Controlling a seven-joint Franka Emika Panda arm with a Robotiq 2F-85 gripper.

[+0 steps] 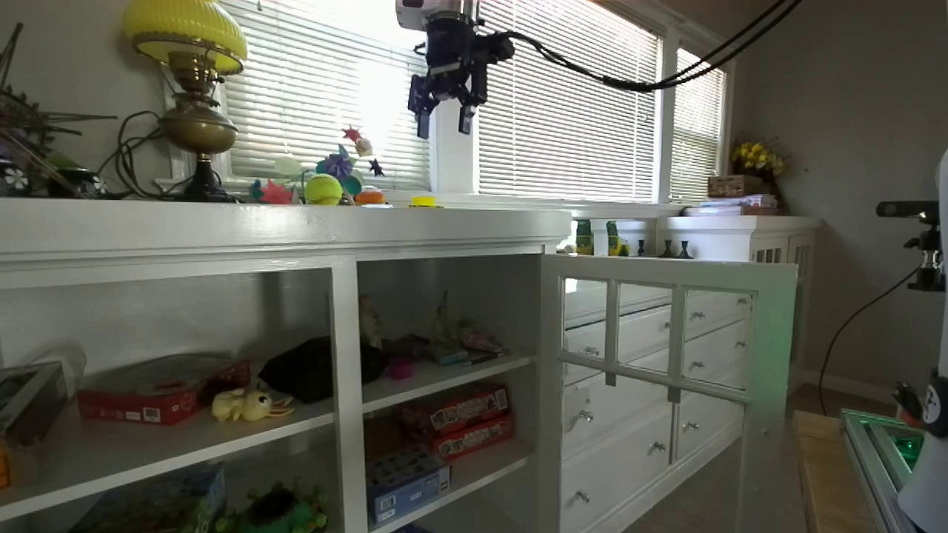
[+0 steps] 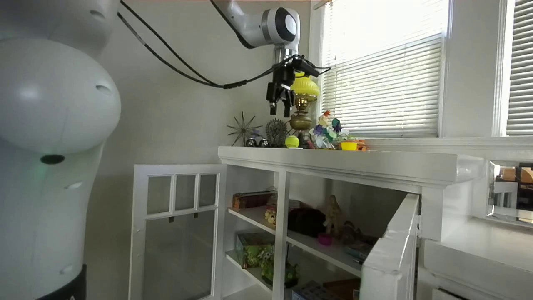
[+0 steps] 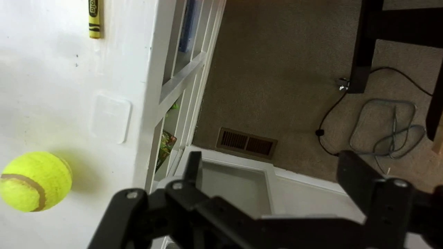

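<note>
High above the white cabinet top, my gripper stands open and points down, with nothing between its fingers. On that top sits a yellow-green tennis ball, apart from the gripper; in the wrist view it lies left of the fingers. A yellow crayon lies at the upper left of the same view. Between the two, a small clear flat piece rests near the edge. A yellow cup-like thing stands on the top beside colourful paper flowers.
A brass lamp with yellow shade stands at the back left of the top. Below, the open shelves hold red boxes, a blue box and toys. Two glazed cabinet doors hang open.
</note>
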